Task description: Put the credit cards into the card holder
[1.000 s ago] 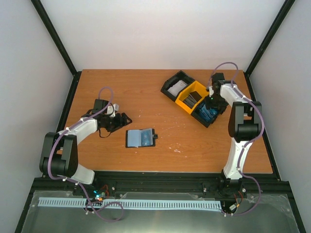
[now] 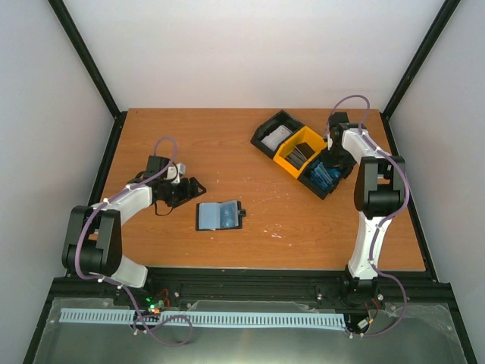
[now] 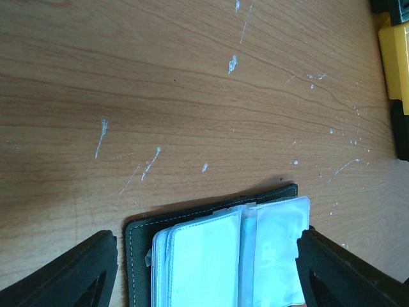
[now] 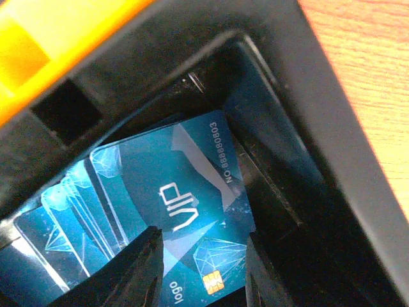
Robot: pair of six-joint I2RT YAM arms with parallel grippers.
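Several blue credit cards [image 4: 179, 192] lie fanned inside a black bin [image 4: 300, 128] at the right of the container row [image 2: 318, 193]. My right gripper is over them, fingertips apart at the cards' lower part; I see nothing clearly held. The card holder [image 2: 219, 215] lies open on the table with clear sleeves [image 3: 204, 256]. My left gripper stands open above and left of it, nothing between its fingers.
A yellow bin [image 2: 284, 155] with dark items and a black bin [image 2: 260, 140] with white items adjoin the blue cards' bin. The table's middle and back left [image 2: 189, 136] are clear.
My right gripper has shifted very slightly over the bin of blue cards. The left arm and the card holder look unchanged.
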